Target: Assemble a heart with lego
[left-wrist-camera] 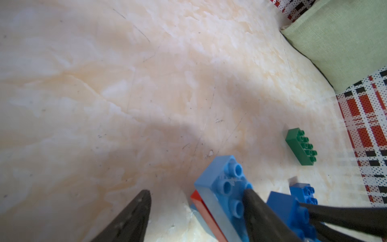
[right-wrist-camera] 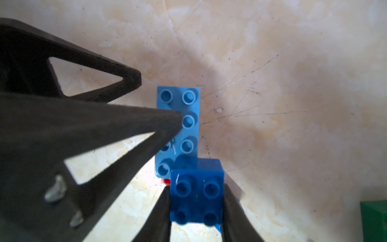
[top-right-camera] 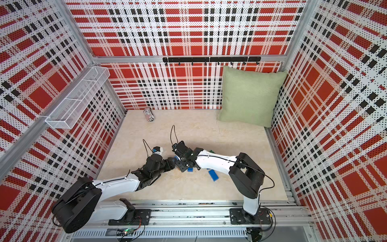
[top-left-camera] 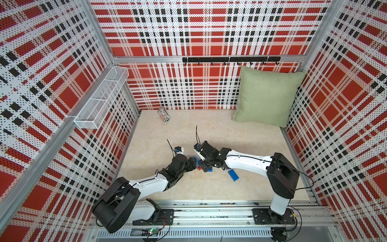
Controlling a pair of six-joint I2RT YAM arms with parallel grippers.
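Observation:
A stack (left-wrist-camera: 227, 193) of a long light-blue brick over a red brick (left-wrist-camera: 207, 215) stands on the table. My left gripper is part open, its fingers (right-wrist-camera: 125, 80) apart. In the right wrist view one finger lies over the blue top of the stack (right-wrist-camera: 188, 121) and the other is left of it. My right gripper is shut on a small dark-blue brick (right-wrist-camera: 196, 195), studs facing the camera. That brick overlaps the near end of the stack; whether they touch is unclear. Both grippers (top-left-camera: 193, 163) (top-left-camera: 202, 166) meet at mid-table.
A green brick (left-wrist-camera: 301, 147) and a small blue brick (left-wrist-camera: 303, 193) lie right of the stack. Another blue brick (top-left-camera: 233, 174) rests right of the right gripper. A can (top-left-camera: 163, 114) and a green cushion (top-left-camera: 266, 96) are at the back. The table's back middle is clear.

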